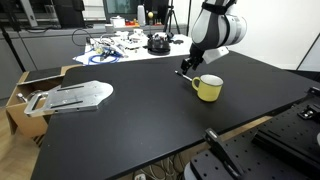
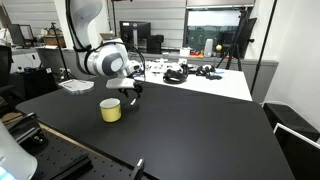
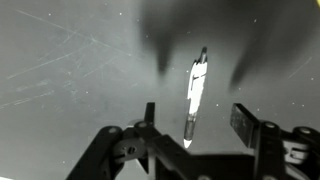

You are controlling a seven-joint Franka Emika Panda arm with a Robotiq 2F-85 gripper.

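A white pen with dark ends [image 3: 197, 88] lies on the dark table, seen in the wrist view between my gripper's two fingers but below them. My gripper is apart from it, fingers parted and nothing held. Exterior view 1 has the pen [image 1: 184, 76] just under and in front of the gripper [image 1: 187, 65], left of the yellow mug [image 1: 209, 89]. From the other side, the mug [image 2: 111, 110] stands upright to the left of the pen [image 2: 133, 100].
A silver-grey metal, plate-like object with a handle [image 1: 80, 96] lies on the left of the table. Cables and small gear crowd a white surface [image 1: 125, 45] at the back. Much of the dark tabletop [image 2: 205, 115] is bare.
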